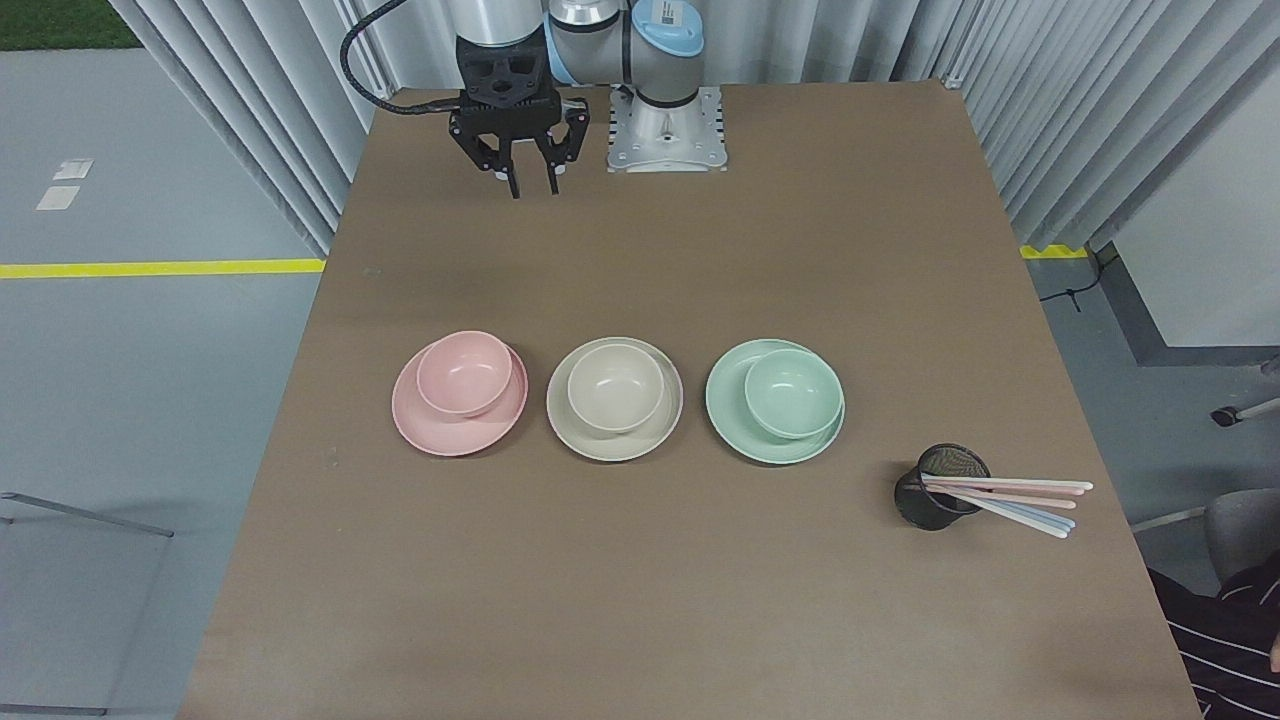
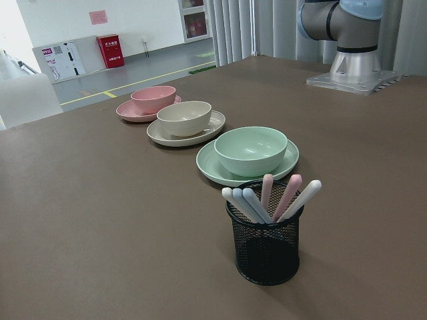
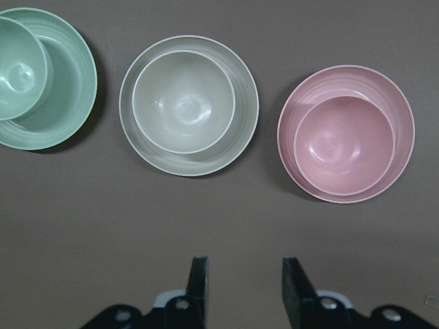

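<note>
Three bowls sit on matching plates in a row: a pink bowl (image 1: 464,370) on a pink plate (image 1: 438,432), a cream bowl (image 1: 615,386) on a cream plate (image 1: 612,448), and a mint bowl (image 1: 793,391) on a mint plate (image 1: 744,426). My gripper (image 1: 534,191) is high at the back of the table, left of the robot base, its fingers apart and empty, as the wrist view also shows.
A black mesh cup (image 2: 265,257) holding pink, white and blue chopsticks stands right of the mint plate in the front view. The table (image 1: 648,588) is clear in front of the plates and between them and the arm.
</note>
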